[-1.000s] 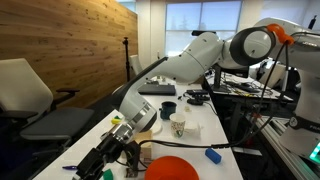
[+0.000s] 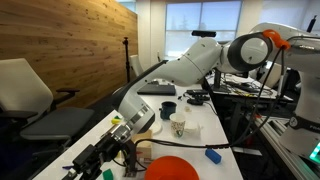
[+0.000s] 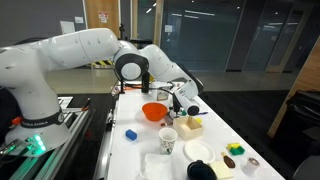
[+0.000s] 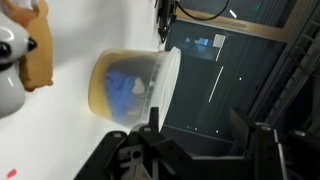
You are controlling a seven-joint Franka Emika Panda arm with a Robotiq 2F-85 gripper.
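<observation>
In exterior view 1, my gripper (image 2: pixel 80 164) reaches low over the left part of the white table. From the other side, its black body (image 3: pixel 184 100) shows behind the orange bowl (image 3: pixel 155 111). The wrist view has dark finger parts (image 4: pixel 130 152) along the bottom, with a gap between the two sides and nothing seen held there. Ahead of them lies a pale translucent container (image 4: pixel 101 85) with something blue (image 4: pixel 122 92) inside. A brown figure-like object (image 4: pixel 37 50) and a blurred white-and-grey thing (image 4: pixel 10 58) are at the left edge.
A blue block (image 3: pixel 131 135), a patterned paper cup (image 3: pixel 167 138), a plate (image 3: pixel 200 151) and a tan box (image 3: pixel 222 168) stand around the table. A green object (image 2: pixel 108 174) is close to the gripper. Bare tabletop shows at the near left (image 3: pixel 110 160).
The arm and gripper have shifted only slightly around the same low spot. The bowl, paper cup and blue block look unmoved.
</observation>
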